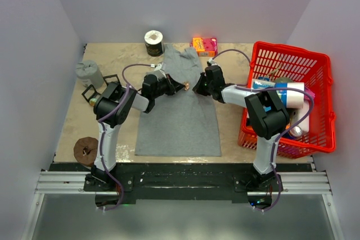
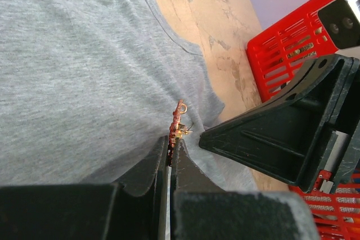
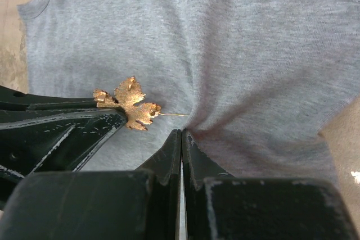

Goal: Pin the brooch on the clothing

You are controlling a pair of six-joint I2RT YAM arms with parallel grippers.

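The grey sleeveless shirt (image 1: 180, 127) lies flat on the table. My left gripper is shut on the brooch (image 2: 176, 126), a small gold maple leaf standing edge-on there. In the right wrist view the face of the brooch (image 3: 130, 102) shows, its thin pin (image 3: 174, 114) pointing right at a raised fold. My right gripper is shut on a pinch of the shirt, and the fold (image 3: 203, 82) runs up from its fingertips. The pin's tip ends at the fold's edge; whether it enters the cloth I cannot tell.
A red basket (image 1: 322, 71) full of goods stands at the right. Behind the shirt are a can (image 1: 154, 43) and a pink-and-orange box (image 1: 205, 46). A grey roll (image 1: 89, 74) and a brown disc (image 1: 86, 151) sit on the left. The shirt's lower half is clear.
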